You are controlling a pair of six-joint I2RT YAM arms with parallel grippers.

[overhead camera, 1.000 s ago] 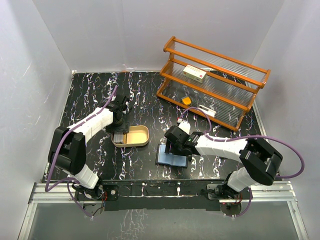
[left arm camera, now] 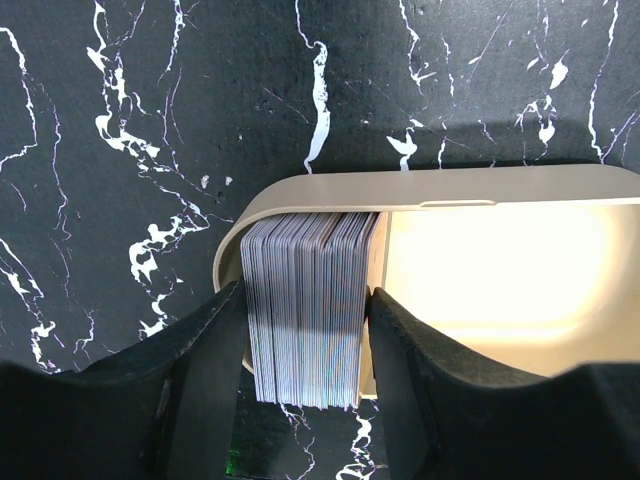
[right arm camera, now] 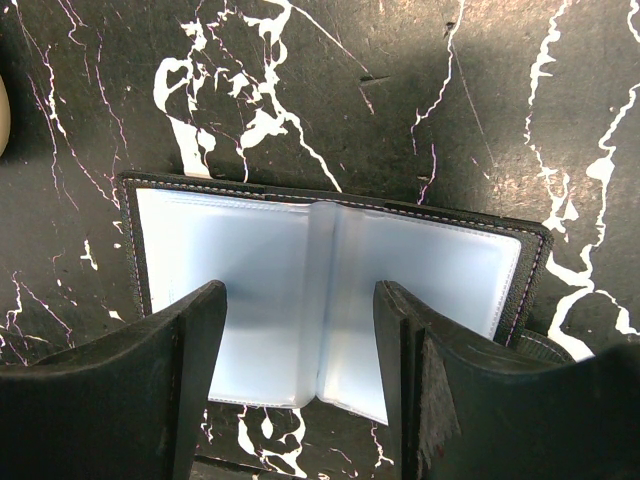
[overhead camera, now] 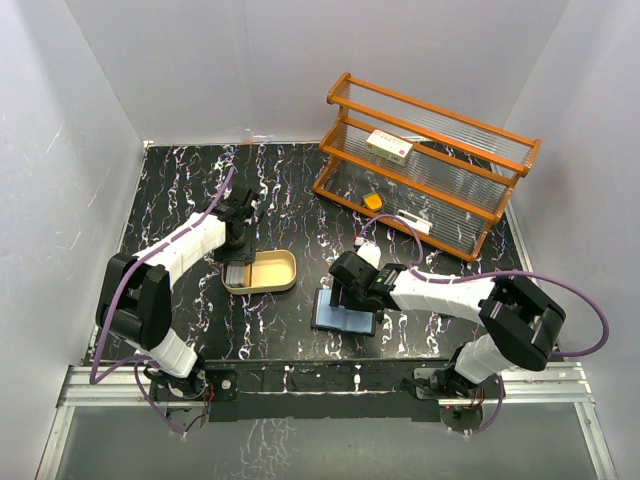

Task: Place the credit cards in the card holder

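A dense stack of cards [left arm camera: 305, 300] fills the left end of a beige tray [overhead camera: 272, 270], where my left gripper is shut on it, fingers at both sides. The open card holder [overhead camera: 343, 312], dark with stitched edges and translucent sleeves [right arm camera: 230, 260], lies flat front centre, right of the tray. My right gripper is open over it, a fingertip over each side of the sleeves; whether they touch cannot be told.
A wooden shelf rack [overhead camera: 430, 160] with a white box [overhead camera: 388, 147], a yellow object [overhead camera: 372, 201] and a white item stands at the back right. The marble table [overhead camera: 178, 175] is clear at the back left.
My left gripper has shifted very slightly at the tray's left end. The right arm and the card holder have not visibly moved.
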